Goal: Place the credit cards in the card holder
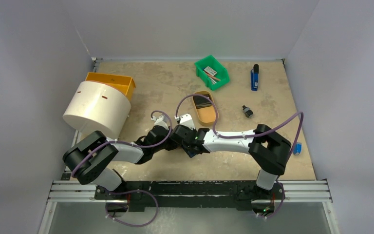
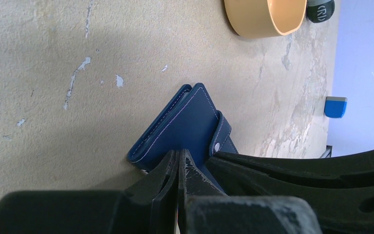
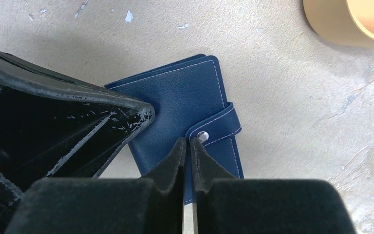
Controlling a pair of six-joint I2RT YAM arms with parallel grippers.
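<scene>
A dark blue card holder (image 3: 175, 97) with pale stitching lies on the table, its snap strap (image 3: 221, 127) crossing the right edge. My right gripper is at the strap's snap end, fingers a narrow gap apart, blue showing between them. At the holder's lower-left part, my left gripper is shut, and nothing clear shows between its fingertips. In the top view both arms cover most of the holder (image 1: 191, 154). No loose credit card can be made out beside it.
A tan tray (image 1: 207, 117) with dark items stands just behind the grippers. Farther back is a green bin (image 1: 220, 81) holding small items. A white cylinder (image 1: 97, 108) stands at left; a stapler (image 1: 254, 80) lies at back right. The front right of the table has a small blue object on it.
</scene>
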